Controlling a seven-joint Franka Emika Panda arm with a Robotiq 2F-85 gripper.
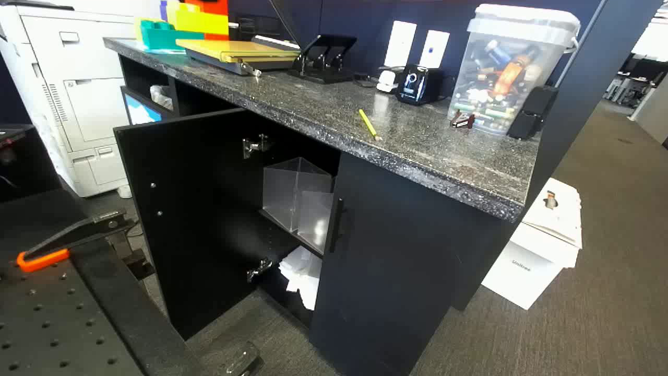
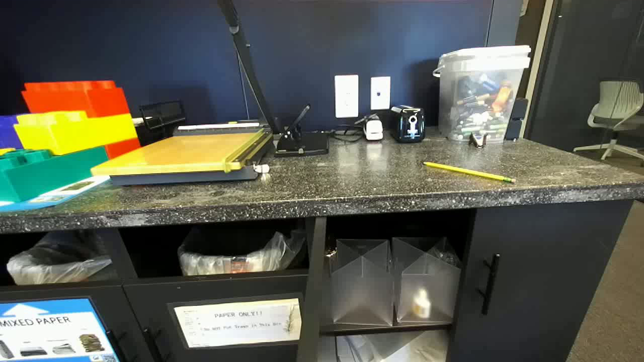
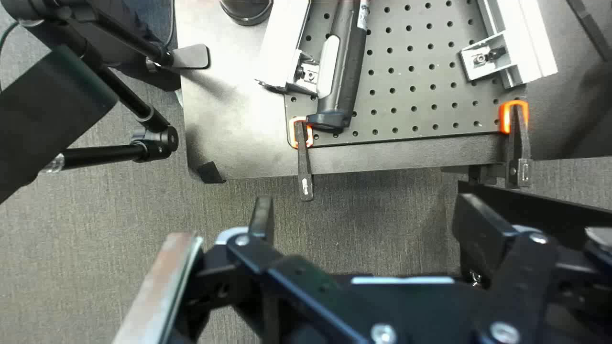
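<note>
In the wrist view my gripper is open, its two fingers wide apart with nothing between them, above grey carpet. It does not show clearly in either exterior view. A yellow pencil (image 1: 369, 125) lies on the speckled dark countertop (image 2: 362, 204), close to the front edge. Below it, one black cabinet door (image 1: 194, 232) stands swung open, while the neighbouring door (image 2: 543, 271) is shut. Inside the open cabinet, clear bins (image 2: 362, 283) sit on a shelf, with white papers (image 1: 302, 273) underneath.
Along the counter are a paper cutter (image 2: 187, 154), large toy bricks (image 2: 72, 132), a hole punch (image 2: 302, 144), a small black device (image 2: 408, 123) and a lidded tub (image 2: 483, 99). A perforated work table (image 3: 401, 86) carries orange-tipped clamps. A white box (image 1: 523, 263) stands on the floor.
</note>
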